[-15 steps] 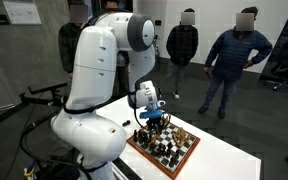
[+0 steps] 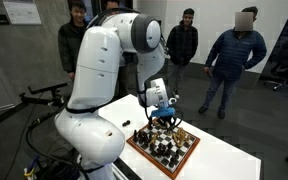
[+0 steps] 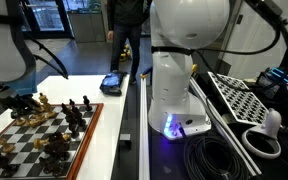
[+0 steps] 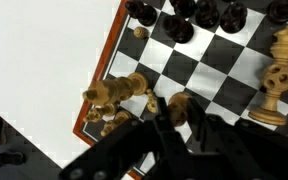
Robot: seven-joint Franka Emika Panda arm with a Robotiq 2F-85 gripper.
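A chessboard (image 2: 189, 152) with a brown wooden border lies on the white table. In the wrist view, the dark fingers of my gripper stand over its checkered squares, shut on a light-brown chess piece (image 4: 180, 101). Most of that piece is hidden by the fingers, so its kind cannot be told. Left of the gripper is a tall light-brown piece (image 4: 105, 92) near the border. A pale wooden piece (image 4: 278, 77) lies on its side at the right. In exterior view 2 my gripper (image 3: 24, 101) is low over the board's far left part.
Several black pieces (image 4: 179, 28) stand along the top of the wrist view. More dark pieces (image 3: 54, 148) crowd the near side of the board. Bare white table (image 2: 229, 162) extends to the right. People stand behind the table.
Over the last second my gripper has shifted slightly up and to the right in exterior view 1, across the board. The board appears unmoved.
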